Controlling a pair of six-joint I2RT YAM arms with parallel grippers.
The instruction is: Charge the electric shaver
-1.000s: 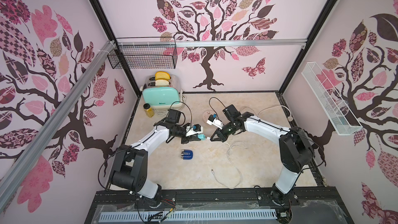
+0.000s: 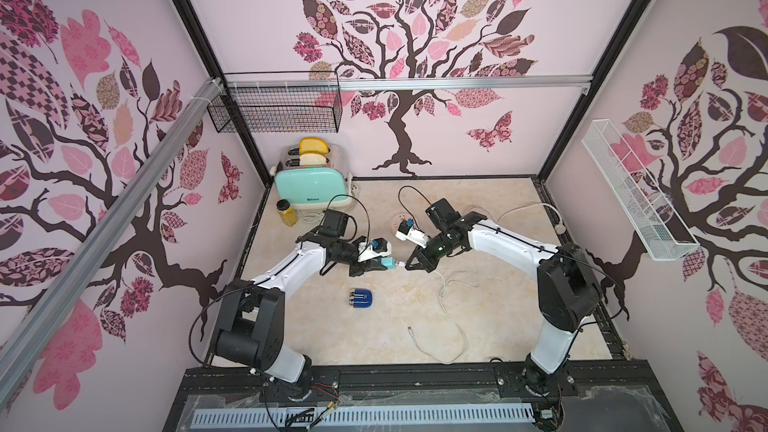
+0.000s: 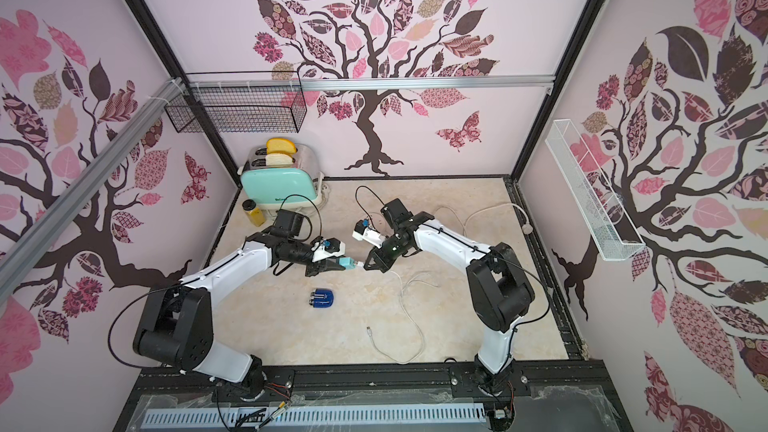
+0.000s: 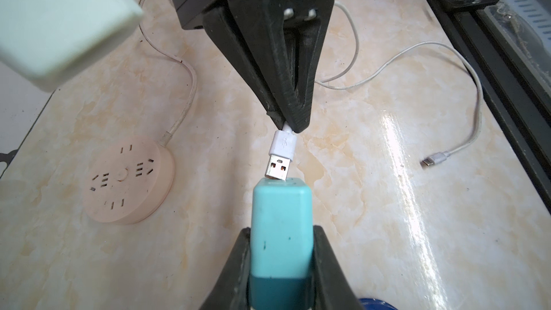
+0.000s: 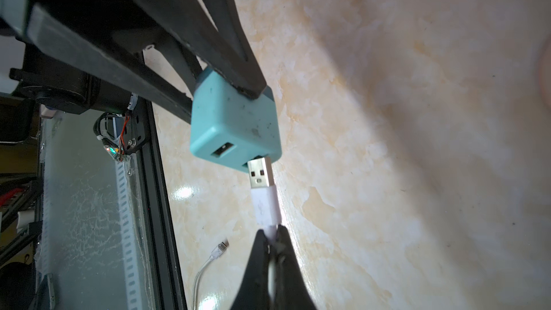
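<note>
The teal charger adapter (image 4: 281,212) is gripped in my left gripper, its port face towards the other arm. My right gripper is shut on the white USB cable just behind its plug (image 5: 264,195). In the right wrist view the plug's metal end overlaps the edge of one port, while the other port (image 5: 222,149) is empty. Most of the metal shell shows; whether its tip has entered cannot be told. The blue shaver (image 2: 361,297) lies on the table below the left gripper.
A round pink power socket (image 4: 129,178) lies behind the grippers. The cable's far end (image 4: 436,158) rests loose towards the table's front. A teal toaster (image 2: 312,185) and a yellow jar (image 2: 286,213) stand back left. The right side of the table is mostly clear.
My right gripper has shifted slightly to the left with the plug, closer to the adapter. The left arm and adapter look unmoved.
</note>
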